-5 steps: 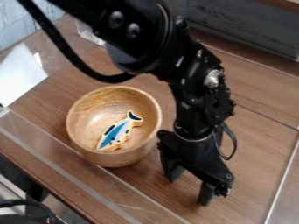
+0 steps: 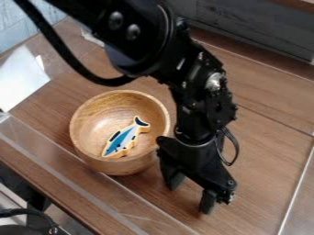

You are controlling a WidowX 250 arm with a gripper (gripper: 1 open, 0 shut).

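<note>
A round wooden bowl (image 2: pixel 92 119) stands on the wood-look table (image 2: pixel 263 138), left of the arm. Inside it lies a flat fish-shaped piece (image 2: pixel 121 139), blue and white with pale wooden edges. My black gripper (image 2: pixel 190 193) is low over the table just right of the bowl, pointing down, its fingers open with nothing visible between them.
Clear strips with straight edges run along the table's front left and right sides. A white sheet (image 2: pixel 18 78) is at the far left, and a grey wall (image 2: pixel 258 27) is at the back. A black cable lies at the lower left corner. Bare table surrounds the gripper.
My gripper has shifted slightly over the last second, ending a little further left and up in the view. The bowl and fish piece have not moved.
</note>
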